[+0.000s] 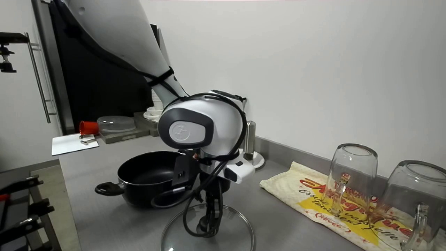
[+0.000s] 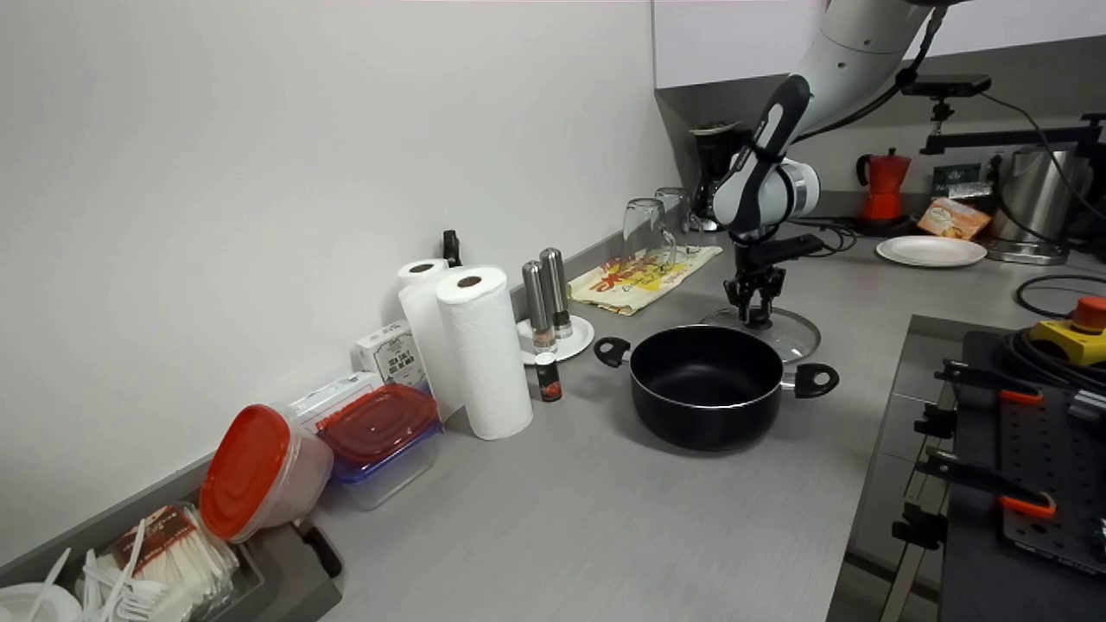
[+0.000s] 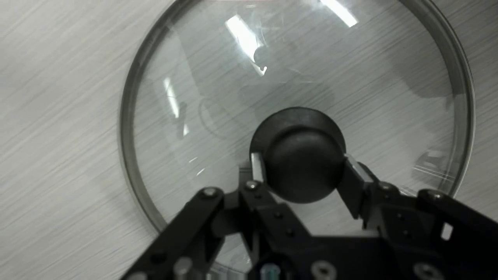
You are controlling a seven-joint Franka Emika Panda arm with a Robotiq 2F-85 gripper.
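A glass lid point(image 3: 200, 70) with a dark rim and black knob point(image 3: 303, 158) is beside the pot, over the grey counter. My gripper points down at the lid's middle, shut on the knob with a finger on each side. In exterior view 2 the lid point(image 2: 800, 337) appears just behind the black two-handled pot point(image 2: 705, 420). The pot stands open and looks empty inside. Whether the lid's rim still touches the counter, I cannot tell.
Two upturned glass mugs point(image 1: 353, 167) stand on a printed cloth point(image 1: 307, 194) by the wall. Metal grinders point(image 2: 555, 290), paper towel rolls point(image 2: 485, 352) and plastic containers point(image 2: 249, 466) line the wall. The counter's front middle point(image 2: 622, 529) is clear.
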